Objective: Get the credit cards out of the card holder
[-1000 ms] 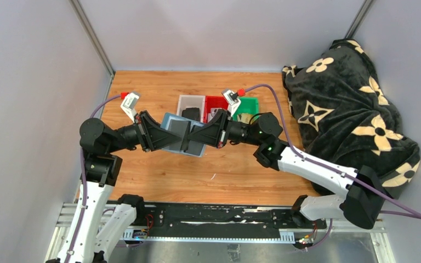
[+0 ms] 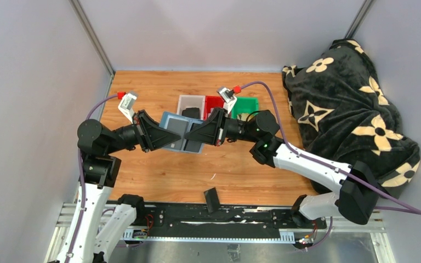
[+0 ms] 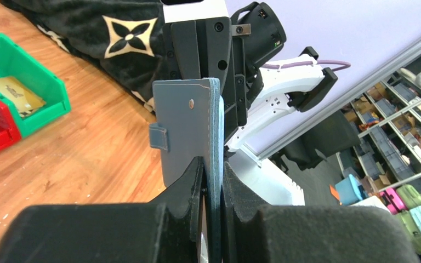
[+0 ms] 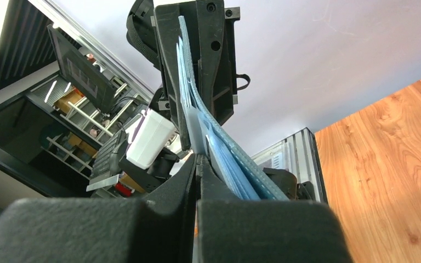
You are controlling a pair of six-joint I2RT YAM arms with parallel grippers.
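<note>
The grey-blue card holder (image 2: pixel 174 127) is held up above the table, its two leaves spread between the arms. My left gripper is shut on it, pinching the left leaf. In the left wrist view the holder's outer face (image 3: pixel 183 123) shows a small snap and tab. My right gripper (image 2: pixel 187 136) reaches over the right leaf from the other side. Its fingertips (image 4: pixel 193 164) are shut, close against the holder's thin layers (image 4: pixel 219 142), with nothing clearly seen between them. No separate card can be made out; the pockets' contents are hidden.
Behind the arms stand a white tray (image 2: pixel 185 99) with a black item, a red tray (image 2: pixel 214 100) and a green tray (image 2: pixel 248 102). A small dark block (image 2: pixel 212 200) lies at the front edge. Patterned dark cloth (image 2: pixel 356 120) fills the right side. The table's front middle is clear except for the small dark block.
My right gripper has shifted slightly left against the holder. About a second ago the right leaf was partly hidden behind a dark strip; now the strip is gone from it. The left gripper has hardly moved.
</note>
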